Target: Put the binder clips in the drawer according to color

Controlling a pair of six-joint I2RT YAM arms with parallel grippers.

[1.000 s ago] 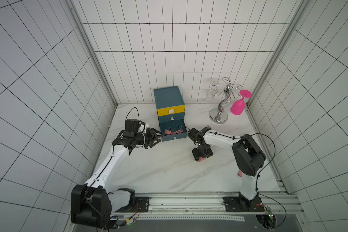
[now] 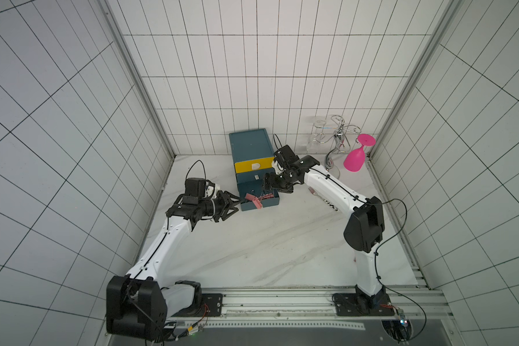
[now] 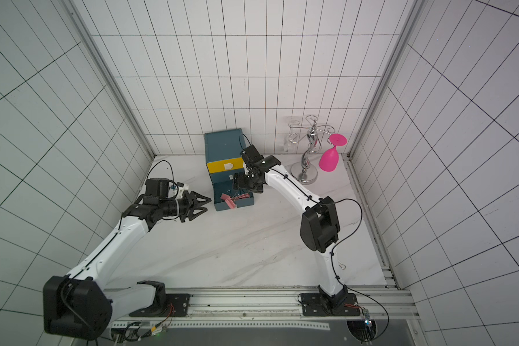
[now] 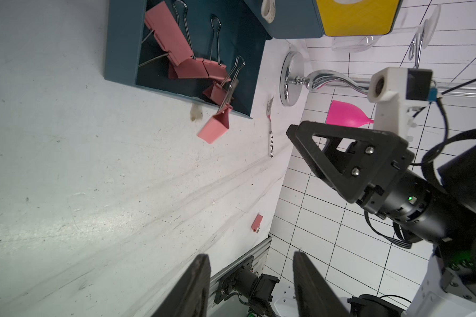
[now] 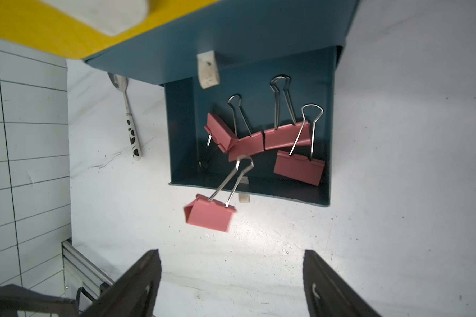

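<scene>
Several pink binder clips (image 5: pixel 285 136) with silver handles lie in the pulled-out dark teal drawer (image 5: pixel 182 126). Another pink clip (image 5: pixel 211 212) is at the drawer's front edge, its handle overlapping the rim and its body in front. Whether it touches the rim is unclear. My right gripper is over the drawer, its fingers wide apart with nothing between them. Left of the drawer, my left gripper (image 2: pixel 238 205) is open and empty. One more pink clip (image 4: pixel 256 223) lies on the table at the right, mostly behind the right arm in the top left view.
The cabinet's yellow drawer front (image 2: pixel 253 165) is above the open drawer and closed. A spoon (image 5: pixel 130 126) lies to the drawer's right. Farther back right stands a metal rack (image 3: pixel 310 144) with a pink goblet (image 3: pixel 329 158). Open table lies in front of the drawer.
My right gripper has moved from the table up and left to the drawer. A pink clip was at its fingertips; now one is at the drawer's front, clear of the fingers. My right gripper opened and dropped the pink clip at the drawer's front edge. Left arm unchanged.
</scene>
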